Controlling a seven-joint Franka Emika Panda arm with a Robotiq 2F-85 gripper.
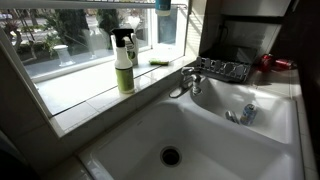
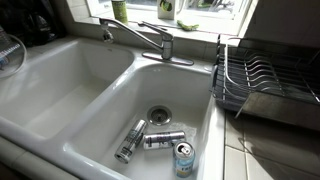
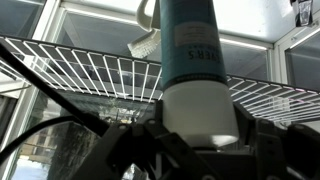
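In the wrist view a blue-teal bottle (image 3: 194, 45) with a white cap fills the upper middle. My gripper is shut on it at the white cap end, its dark fingers (image 3: 268, 145) on both sides of the cap. Only the lower tip of the blue bottle (image 1: 165, 6) shows at the top edge of the first exterior view, high above the window sill. The gripper itself is outside both exterior views.
Several cans, including a light blue one (image 2: 184, 158), lie or stand in one basin. The other basin (image 1: 200, 150) is empty. A spray bottle (image 1: 124, 68) stands on the sill, the faucet (image 1: 190, 80) rises between, and a dish rack (image 2: 270, 75) borders the sink. A wire shelf (image 3: 90, 70) shows overhead.
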